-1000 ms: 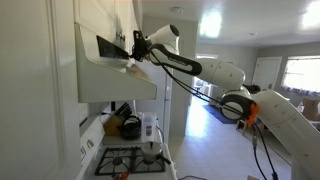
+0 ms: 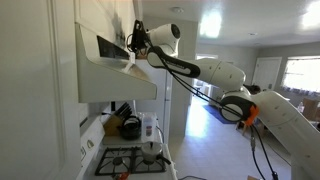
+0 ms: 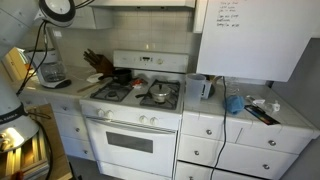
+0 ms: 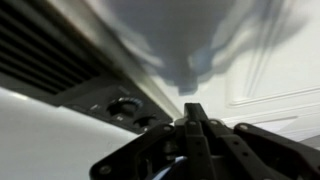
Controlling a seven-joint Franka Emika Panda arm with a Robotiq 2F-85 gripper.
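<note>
My gripper is shut in the wrist view, its dark fingers together and nothing showing between them. Ahead of it is a smooth white surface, with a white panelled door (image 4: 262, 60) to the right and a dark slatted grille (image 4: 40, 50) with round knobs to the left. From exterior view 1, the gripper (image 2: 135, 42) is raised high beside the white cupboards, close to a dark opening (image 2: 112, 49) above the hood (image 2: 110, 80). Whether it touches anything cannot be told. Exterior view 2 leaves the gripper out of frame.
Below is a white stove (image 3: 135, 130) with a lidded metal pot (image 3: 160, 93) on it. A clear jug (image 3: 194, 90), a blue item (image 3: 235, 103) and small things occupy the right counter. A white panel (image 3: 250, 40) with handwriting hangs above them. Open room lies behind the arm.
In exterior view 1 my gripper has risen slightly and tilted upward beside the cupboard. The stove and pot look unmoved.
</note>
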